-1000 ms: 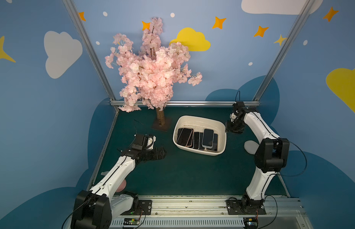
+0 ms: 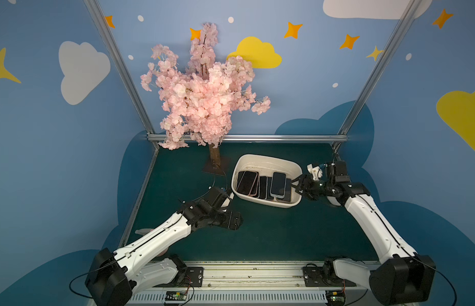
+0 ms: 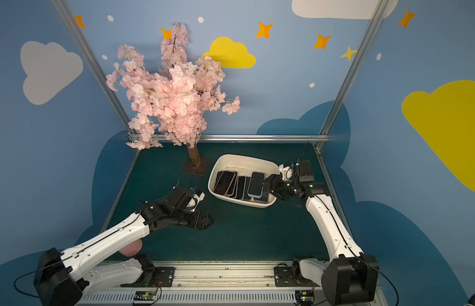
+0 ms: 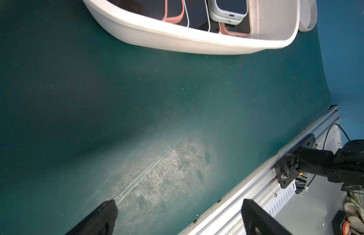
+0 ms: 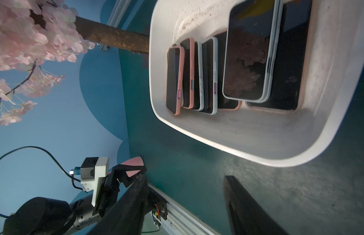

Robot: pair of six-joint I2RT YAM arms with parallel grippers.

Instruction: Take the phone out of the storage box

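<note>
A white storage box (image 2: 268,202) sits mid-table with several phones lying in it. On top of the others, toward the box's right side, is a dark-screened phone (image 2: 278,184) with a pale edge (image 5: 248,51). Pink- and white-edged phones fill the left part, overlapping one another. Over the box's right rim hangs my right gripper (image 2: 297,184); in its wrist view the fingers (image 5: 238,195) stand apart with nothing between them. My left gripper is open and empty above bare table, in front of the box's left corner.
A pink blossom tree (image 2: 215,157) stands behind the box on its left. Part of a white dish-like object (image 4: 308,14) shows to the right of the box, under my right arm. A pink round object (image 3: 130,247) lies beneath my left arm. The front table area is clear.
My right gripper has come forward and left, from beside the box onto its right rim. The left gripper has moved right and slightly toward the front edge. The box and phones look unchanged.
</note>
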